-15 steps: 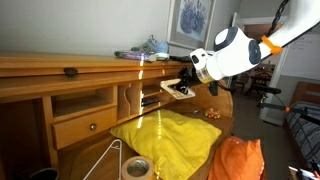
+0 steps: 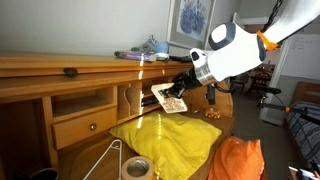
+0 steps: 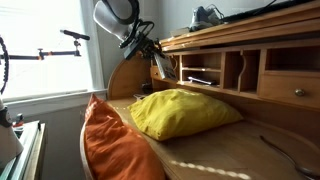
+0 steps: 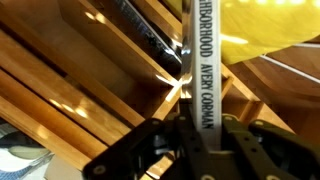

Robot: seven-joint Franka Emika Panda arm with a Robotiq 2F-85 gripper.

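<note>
A thin book with a pale cover (image 2: 170, 101) hangs tilted in the air below my gripper (image 2: 183, 84), which is shut on it. Its white lettered spine (image 4: 206, 70) runs up from between the fingers in the wrist view. From the other side, the book (image 3: 165, 68) shows in front of the desk's cubbyholes and above the yellow cloth (image 3: 180, 113). The cloth (image 2: 170, 142) lies bunched on the desktop, apart from the book.
Wooden cubbyholes (image 3: 202, 68) and a drawer (image 2: 85, 126) line the back of the desk. An orange cloth (image 2: 237, 158) lies at the near right. A roll of tape and a bent wire-like item (image 2: 104, 158) sit left of the yellow cloth.
The book has come down and slightly left, toward the cubbyholes, and its face has tipped from nearly flat to steeper. The gripper has turned with it. The cloths have not moved.
</note>
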